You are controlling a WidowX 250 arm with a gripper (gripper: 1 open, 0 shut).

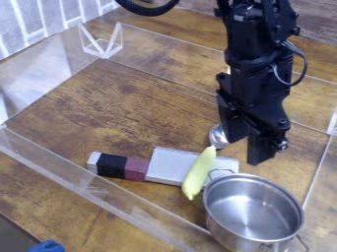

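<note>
My black gripper (247,131) hangs over the wooden board, just above and behind a steel pot (253,213) at the lower right. What, if anything, is between its fingers is hidden by its dark body. A pale yellow-green elongated object (198,172) lies left of the pot, across a silver plate (171,165) with a dark red and black block (116,167) at its left end. A small shiny spoon-like item (219,137) rests just left of the gripper.
Clear plastic walls edge the board (93,108), with a white rack (27,20) at the upper left and a blue object (46,246) at the lower left corner. The left middle of the board is clear.
</note>
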